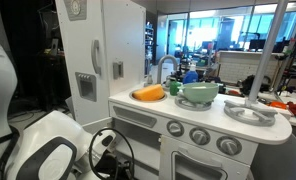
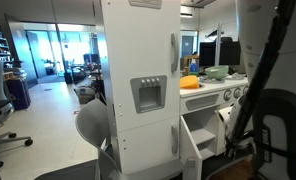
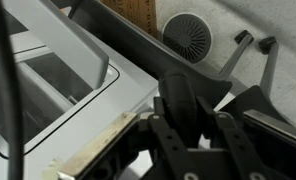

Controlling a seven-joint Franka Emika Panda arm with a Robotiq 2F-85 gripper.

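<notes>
Low before the white play kitchen [image 1: 200, 135], the white arm [image 1: 46, 150] reaches down. My gripper is dark and points at the floor in the wrist view. Around its tip everything is black, so I cannot make out whether anything sits between the fingers. A dark grey bar [image 3: 138, 45] runs diagonally right beside it; whether the two touch is unclear. In exterior view 2 the lower cabinet [image 2: 200, 125] stands open, its white door [image 2: 191, 150] swung outward.
An orange item [image 1: 148, 92] and a green bowl [image 1: 198, 92] rest on the counter. The tall white fridge unit [image 2: 143, 75] stands beside it. A grey chair [image 2: 96, 130] is close to the fridge. Dark legs [image 3: 233, 55] and a round grille [image 3: 186, 37] lie below the gripper.
</notes>
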